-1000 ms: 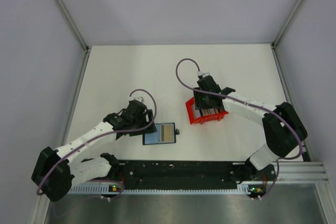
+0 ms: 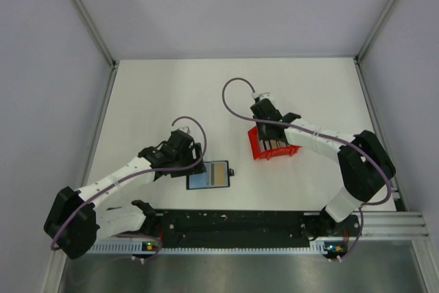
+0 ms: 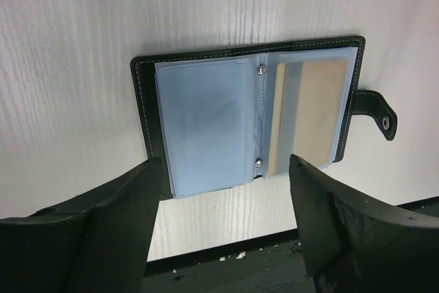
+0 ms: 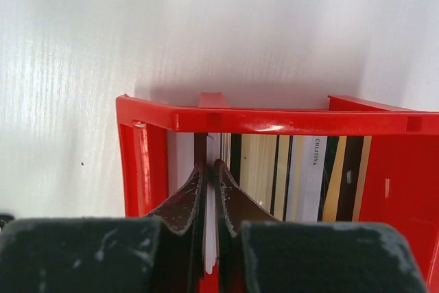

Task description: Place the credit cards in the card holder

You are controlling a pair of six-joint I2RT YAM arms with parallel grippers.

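The open card holder [image 2: 199,178] lies on the table below my left gripper [image 2: 197,157], with clear sleeves [image 3: 202,125] and a tan insert on its right page [image 3: 319,111]. In the left wrist view my left gripper is open above it, empty. My right gripper is over a red rack [image 4: 288,120] holding a row of upright cards [image 4: 309,169] in white, tan and dark. Its fingertips are shut at the left part of the row, against a pale card edge; whether anything is between them is not visible.
The white table [image 2: 151,80] is clear behind both arms and between holder and rack. A dark strip [image 2: 233,228] runs along the front edge.
The right arm has shifted slightly leftward over the rack. The left arm is nearly still over the card holder.
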